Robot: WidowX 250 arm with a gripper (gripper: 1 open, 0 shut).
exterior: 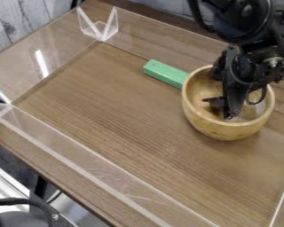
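Observation:
My black gripper point(223, 92) reaches from the top right down into a round wooden bowl point(227, 129) at the right of the table. Its fingers stand apart, open, inside the bowl; what lies between or beneath them is too dark and cluttered to tell. A green block point(166, 74) lies just left of the bowl.
The wooden table point(97, 133) is largely clear in the middle. Clear plastic pieces sit at the top left and along the left side. Black hardware shows at the bottom left, beyond the table's edge.

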